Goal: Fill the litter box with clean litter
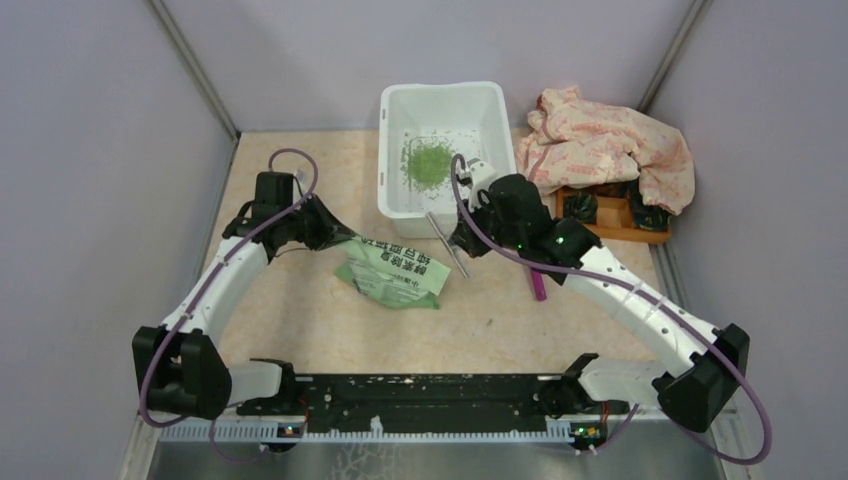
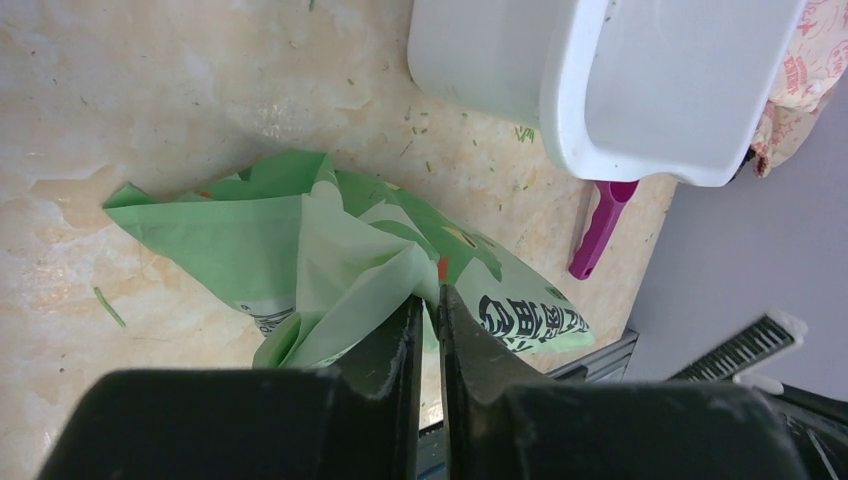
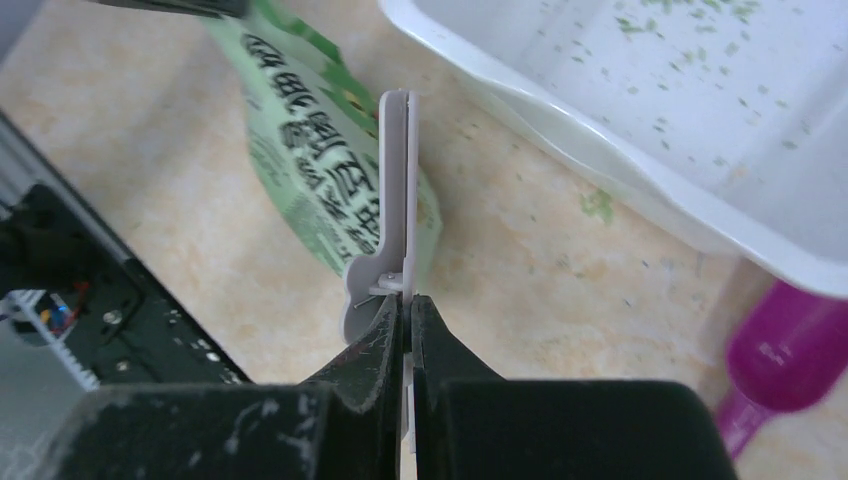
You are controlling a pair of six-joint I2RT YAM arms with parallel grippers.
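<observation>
The white litter box [image 1: 441, 100] holds a patch of green litter [image 1: 429, 165]. Below it the green litter bag [image 1: 395, 275] lies on the table, its crumpled top pinched in my left gripper, whose fingers are close together. My right gripper is shut on a grey scissors-like tool [image 3: 395, 180], raised between bag and box, long and thin with its tip pointing up in the right wrist view.
A magenta scoop [image 3: 790, 340] lies right of the box. A wooden tray [image 1: 610, 225] with black bundles and a pink patterned cloth [image 1: 605, 140] are at back right. The table's left side is clear.
</observation>
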